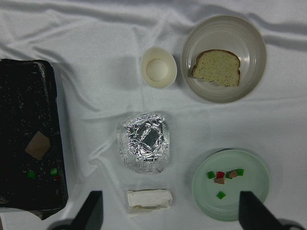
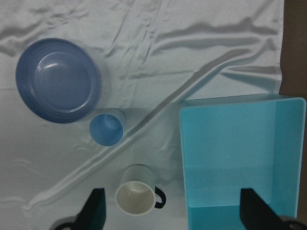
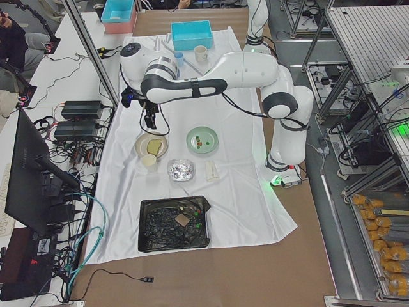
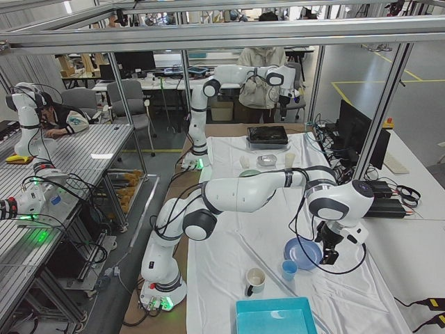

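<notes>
My left gripper hangs open above the cloth, over a foil-wrapped item [image 1: 143,153], a folded white paper packet [image 1: 149,197], a cream cup [image 1: 158,69], a plate with a bread slice [image 1: 216,67] and a green plate [image 1: 206,191] with small coloured pieces. My right gripper is open over a blue plate [image 2: 57,81], a blue cup [image 2: 106,129], a white mug with black handle [image 2: 135,197] and a turquoise bin [image 2: 230,148]. Nothing shows between either gripper's fingers.
A black tray [image 1: 24,105] with a brown piece and small green and red bits sits at one end of the cloth. Monitors, boxes and cables line the side table. The middle of the cloth has bare patches.
</notes>
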